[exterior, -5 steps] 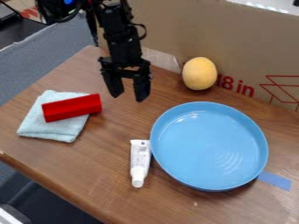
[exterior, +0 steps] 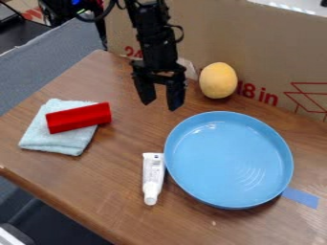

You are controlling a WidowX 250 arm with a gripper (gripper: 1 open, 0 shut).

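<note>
My black gripper (exterior: 161,93) hangs over the back middle of the wooden table, fingers open with nothing between them. To its right a yellow egg-shaped object (exterior: 219,78) stands near the cardboard wall. At the left a red block (exterior: 79,117) lies on a folded pale blue cloth (exterior: 54,139). A light blue plate (exterior: 228,161) fills the right front, and a white tube (exterior: 152,179) lies just left of it.
A cardboard wall (exterior: 269,53) runs along the back. Bare wood (exterior: 102,182) is clear at the front left and in the middle. A strip of blue tape (exterior: 299,197) is at the right.
My gripper has shifted a little to the right, toward the yellow object. The objects on the table look unchanged.
</note>
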